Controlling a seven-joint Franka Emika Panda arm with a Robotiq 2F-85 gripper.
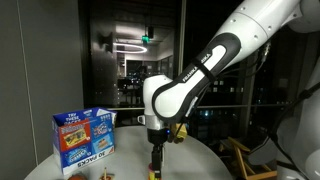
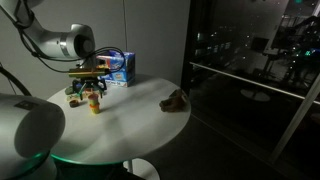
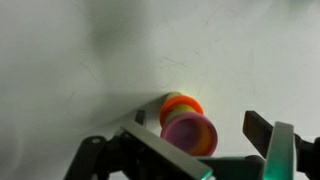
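A small upright stack of coloured pieces stands on the round white table. From above, the wrist view shows it as a pink-purple round top (image 3: 188, 133) with an orange ring behind it. In exterior view 2 the orange and yellow stack (image 2: 93, 104) is right under my gripper (image 2: 91, 88). Seen from exterior view 1, my gripper (image 1: 156, 158) points down and covers most of the stack, leaving a bit of yellow. The fingers are open, with one finger on each side of the stack in the wrist view; contact cannot be made out.
A blue and red toy box (image 1: 84, 138) stands on the table behind the arm. A brown object (image 2: 174, 102) lies near the table's right edge. Small items (image 2: 73, 97) sit left of the stack. The table's middle (image 2: 135, 115) is clear.
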